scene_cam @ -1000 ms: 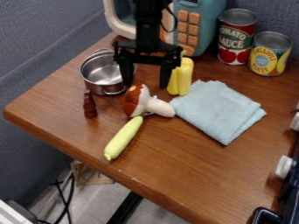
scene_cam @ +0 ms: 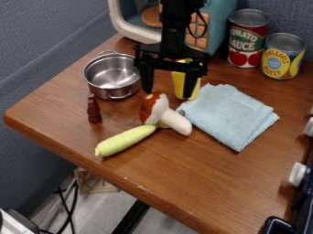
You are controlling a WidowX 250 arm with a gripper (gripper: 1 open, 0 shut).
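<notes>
My black gripper [scene_cam: 171,71] hangs over the middle of the table, above a red-and-white toy [scene_cam: 163,114] and just in front of a yellow block [scene_cam: 186,86] that it partly hides. Its fingers are open. A spoon with a thick yellow-green handle [scene_cam: 123,141] lies near the front edge, below the red-and-white toy. A steel pot [scene_cam: 113,84] stands at the left, with a small dark red bottle [scene_cam: 94,109] in front of it. A folded blue cloth [scene_cam: 230,116] lies to the right.
A tomato sauce can [scene_cam: 246,40] and a yellow can [scene_cam: 283,57] stand at the back right, beside a toy microwave [scene_cam: 130,18]. Dark items with white knobs line the right edge. Bare table [scene_cam: 208,183] fills the front right.
My gripper has shifted slightly. The spoon's upper end has swung to the right, so it lies more nearly sideways, and the red-and-white toy has moved a little.
</notes>
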